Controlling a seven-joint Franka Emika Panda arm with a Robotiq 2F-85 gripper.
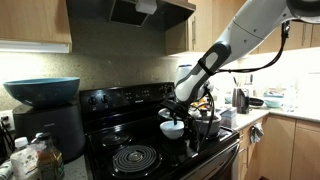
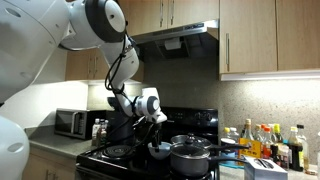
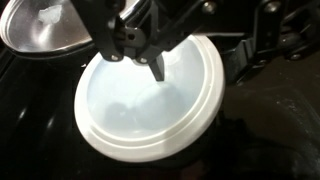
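A white bowl sits on the stove top, and its pale interior fills the middle of the wrist view. My gripper is over the bowl's right side there. One dark finger reaches over the bowl's inside, while the other stands beyond the rim on the right. Space shows between the two, so the fingers are apart. Exterior view 2 has the bowl just below the gripper; contact with the rim cannot be made out.
A lidded pot stands close to the bowl, with its handle pointing right. Bottles line the counter farther right. In the wrist view, a metal lid or pan lies at upper left. A bare burner is at the stove's front left.
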